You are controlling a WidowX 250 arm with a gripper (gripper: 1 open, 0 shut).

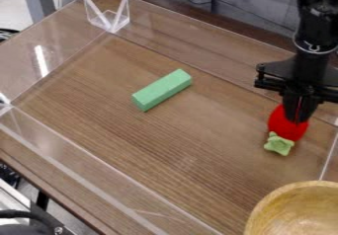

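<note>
The black gripper [295,83] hangs at the right over a red object [288,121], which has a pale green leafy top [279,144] pointing toward the front, like a strawberry. The gripper's lower tips reach close to or onto the red object's upper part; whether they touch or grip it is hard to tell.
A green block [162,90] lies left of centre. A yellow bowl [294,214] is at the front right, cut by the frame. A clear plastic corner piece stands at the back left. The left and front left of the wooden table are clear.
</note>
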